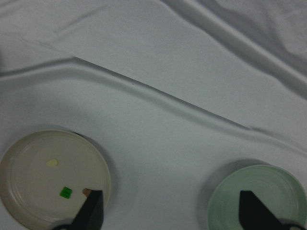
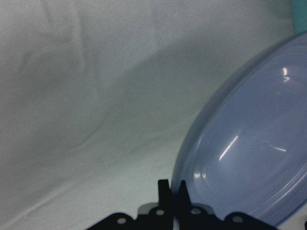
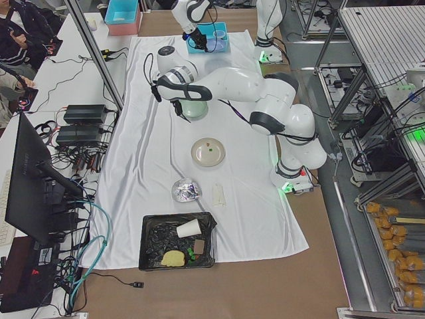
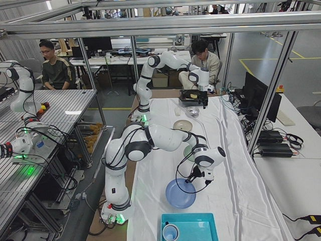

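Note:
My left gripper hangs above the white cloth; in the left wrist view its two fingers are wide apart, with a beige plate [image 1: 33, 177] holding small crumbs and a green plate [image 1: 254, 191] below. My right gripper is at the rim of a blue plate [image 2: 249, 139], fingers close together on the rim in the right wrist view. The blue plate also shows in the camera right view [image 4: 180, 198], behind the turquoise bin [image 4: 198, 226].
The turquoise bin holds a cup [image 4: 170, 232]. A foil dish [image 3: 185, 190] and a black lined tray [image 3: 153, 239] with cup and scraps lie at the cloth's other end. A monitor [image 3: 30, 179] stands on the side table. The cloth's edge beside the cables is clear.

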